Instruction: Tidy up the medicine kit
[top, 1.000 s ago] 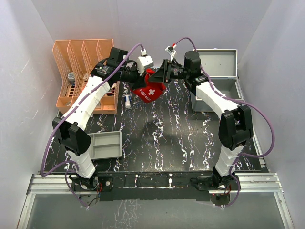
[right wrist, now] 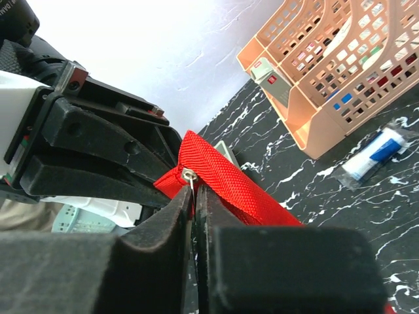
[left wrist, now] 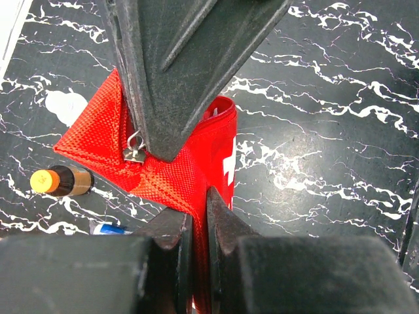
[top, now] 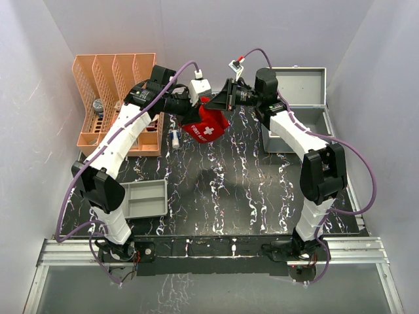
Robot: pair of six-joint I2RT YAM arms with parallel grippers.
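The red first aid pouch [top: 208, 129] hangs above the table between my two grippers, its white cross facing up in the top view. My left gripper is shut on the pouch's fabric, which is pinched and creased between the fingers. At the pouch's upper edge sits a small metal zipper slider [left wrist: 134, 154]. My right gripper is shut right beside it, and the thin zipper pull [right wrist: 192, 188] runs down into the narrow gap at its fingertips. Whether the pouch holds anything is hidden.
An orange slotted organizer [top: 147, 140] stands back left, with a packaged white-and-blue item [top: 175, 139] beside it. An open grey case [top: 317, 121] stands back right. The grey tray [top: 145, 199] at front left is empty. A brown bottle [left wrist: 64, 180] has an orange cap. Centre-front table is clear.
The right gripper has shifted very slightly to the right since a second ago, and the pouch's hang has altered a little. The left arm looks still.
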